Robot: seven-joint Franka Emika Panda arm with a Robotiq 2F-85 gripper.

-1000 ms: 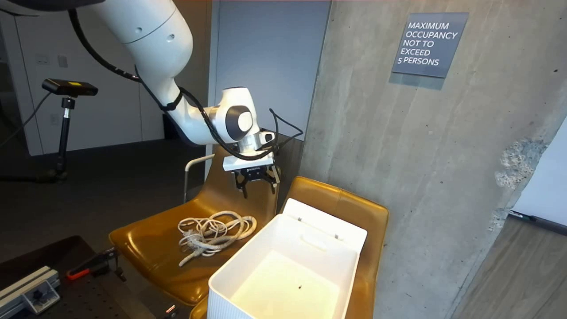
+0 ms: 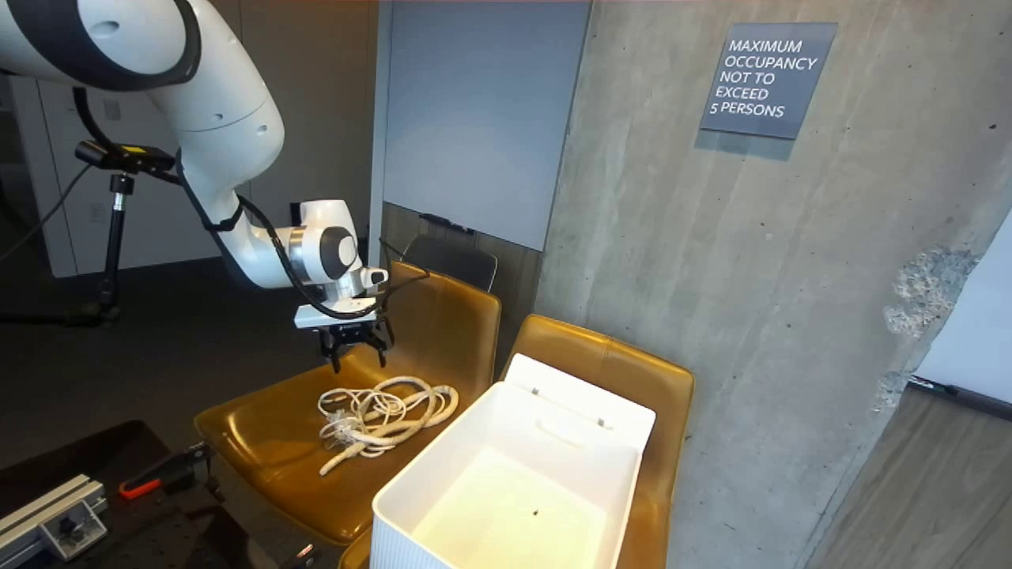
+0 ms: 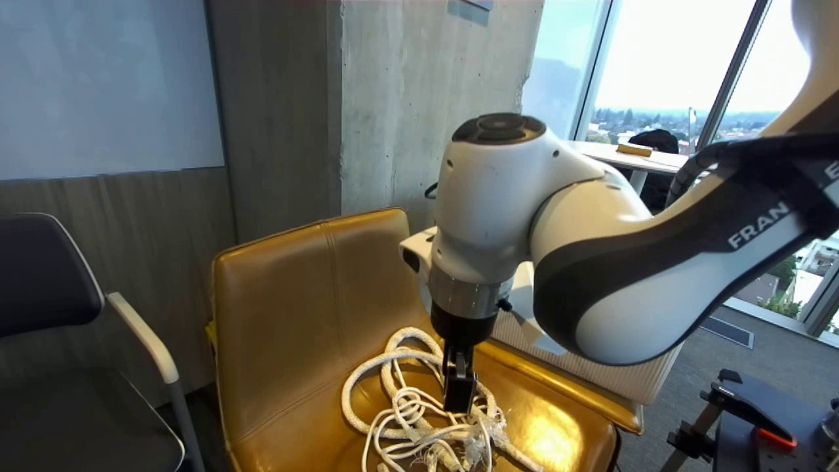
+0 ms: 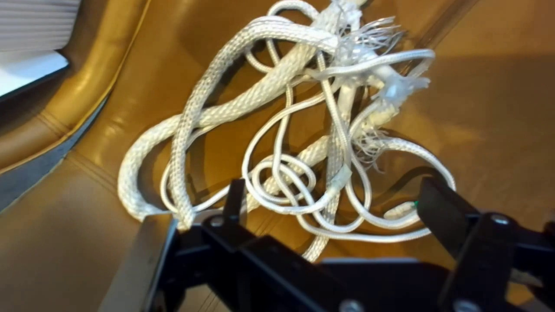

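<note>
A tangled bundle of white rope (image 2: 387,417), thick and thin strands together, lies on the tan chair seat (image 2: 266,425). Above it hangs my gripper (image 2: 358,365), open and pointing down, clear of the rope in exterior view 1. In the wrist view, the two dark fingers (image 4: 236,200) stand wide apart, and the coils of rope (image 4: 270,91) spread out beyond them, with frayed ends at the top. Nothing is held. Exterior view 2 has the gripper (image 3: 460,409) in front of part of the rope (image 3: 370,393), hiding some of it.
An open white bin (image 2: 512,493), almost empty with a small dark speck on its floor, rests on a second tan chair (image 2: 598,356) to the right. A dark table (image 2: 123,446) with a metal rail and a red-marked tool is at the lower left.
The arm has swung left and a little lower in exterior view 1, from near the chair's backrest to over the seat. Rope and bin lie as before, and the gripper remains open.
</note>
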